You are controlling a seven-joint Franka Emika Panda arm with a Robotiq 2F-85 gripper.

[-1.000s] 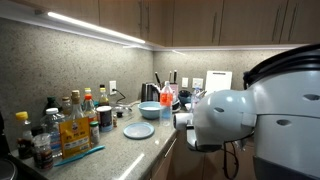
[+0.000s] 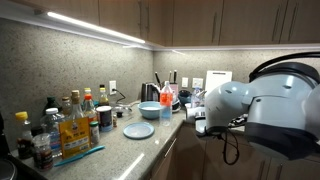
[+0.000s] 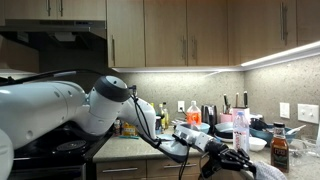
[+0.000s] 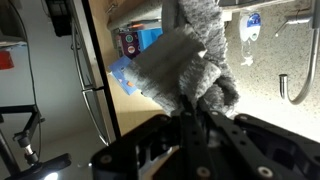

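Observation:
A crumpled grey cloth (image 4: 165, 68) fills the middle of the wrist view. My gripper is shut on it, and the cloth spreads out past the dark fingertips. In exterior view 2 the gripper (image 3: 247, 163) is at the lower right, by the counter's front edge, with the pale cloth (image 3: 268, 172) hanging from it. The arm hides both gripper and cloth in exterior view 1.
A blue bowl (image 2: 150, 109), a light blue plate (image 2: 138, 130) and a large orange-capped bottle (image 2: 166, 104) stand on the counter. Several sauce bottles crowd its left end. A brown sauce bottle (image 3: 279, 150) stands near the gripper.
In exterior view 1 the white arm has shifted, its upper link now higher and further into view at the right. The things on the counter have not moved.

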